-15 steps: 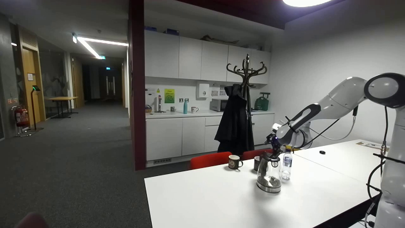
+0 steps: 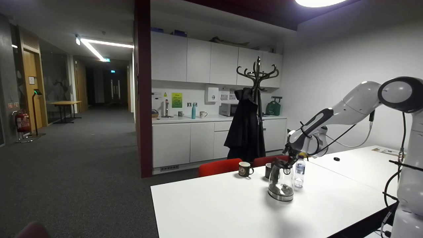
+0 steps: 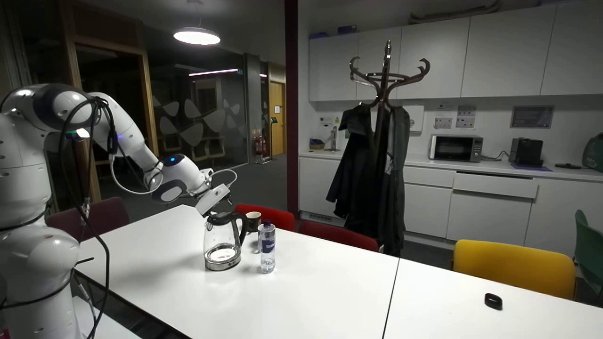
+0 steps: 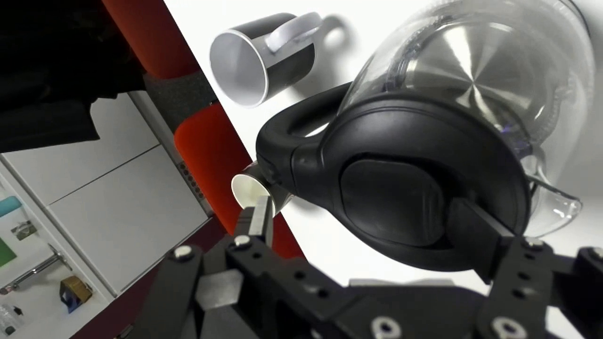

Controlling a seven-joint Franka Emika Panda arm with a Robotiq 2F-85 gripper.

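Note:
A glass kettle (image 3: 222, 248) with a black lid, black handle and steel base stands upright on the white table (image 3: 316, 305). My gripper is open above its lid, the fingers spread wide. In the wrist view one finger (image 4: 480, 220) overlaps the lid near the spout side; whether it touches cannot be told. The other finger (image 4: 261, 217) lies beyond the handle side, over the view of a mug. From exterior view 1, the gripper (image 2: 292, 158) sits right at the kettle's top. The kettle's handle (image 4: 305, 118) is not between the fingers.
A clear water bottle (image 3: 267, 248) stands close beside the kettle. Two dark mugs, one (image 2: 244, 169) further left and one (image 2: 268, 170) just behind the kettle, are near the table's far edge. Red chairs (image 2: 220, 166) line that edge. The table's front is clear.
My gripper has come down slightly and tilted, now nearer the kettle's lid. The kettle, mugs and bottle have stayed put.

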